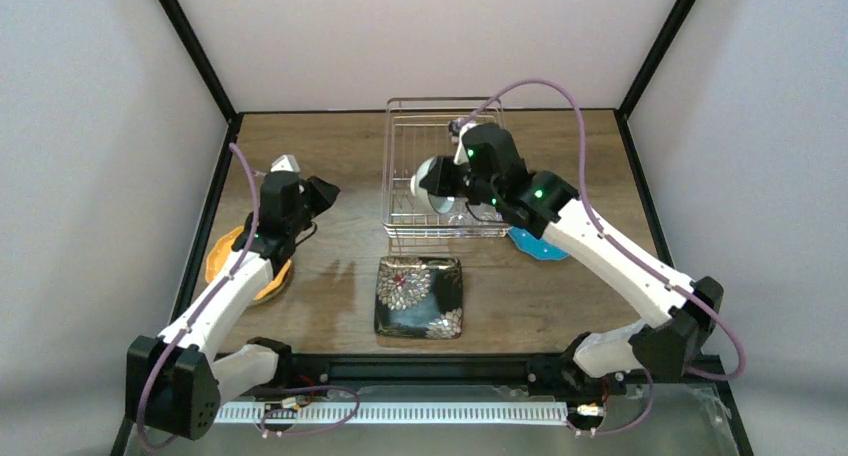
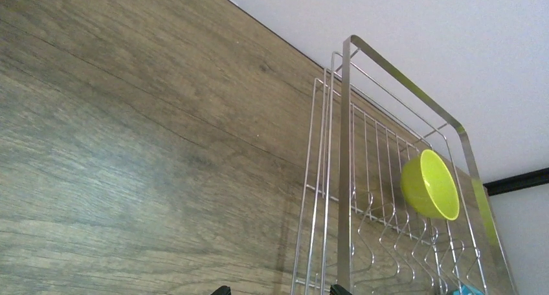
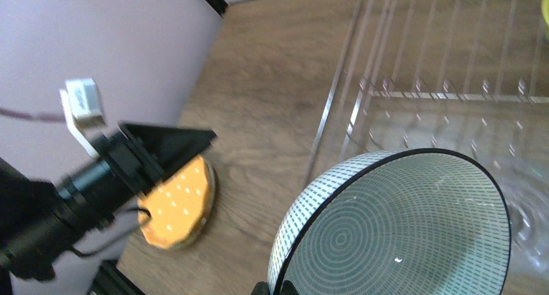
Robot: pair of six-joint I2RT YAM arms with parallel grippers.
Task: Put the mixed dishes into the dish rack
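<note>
The wire dish rack [image 1: 397, 117] stands at the back middle; a yellow bowl [image 2: 429, 184] sits in it. My right gripper is shut on the rim of a pale checked bowl [image 3: 395, 224], held tilted over the rack. Clear glassware [image 3: 531, 211] shows below it. My left gripper [image 1: 330, 198] is at the left, apart from the rack, above orange plates [image 1: 219, 254]; only its tips show at the bottom of the left wrist view, apart.
A dark patterned square dish [image 1: 418, 297] lies before the rack. A blue plate [image 1: 539, 242] is right of the rack. The table's back left is clear.
</note>
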